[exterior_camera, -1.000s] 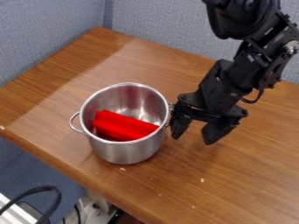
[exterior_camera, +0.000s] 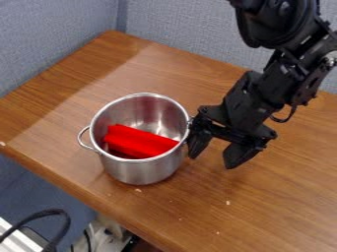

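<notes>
A silver metal pot with a wire loop handle stands on the wooden table, left of centre. A red cylindrical object lies inside it. My black gripper is low beside the pot's right rim, its fingers apart and open, with no object visible between them. Whether the left finger touches the pot cannot be told.
The table is clear at the back left, the front and the right. Grey padded walls stand behind and to the left. Black cables hang past the table's front left edge.
The upper part of my arm has shifted slightly right and down, and the gripper has moved very slightly. The pot and red object look about the same.
</notes>
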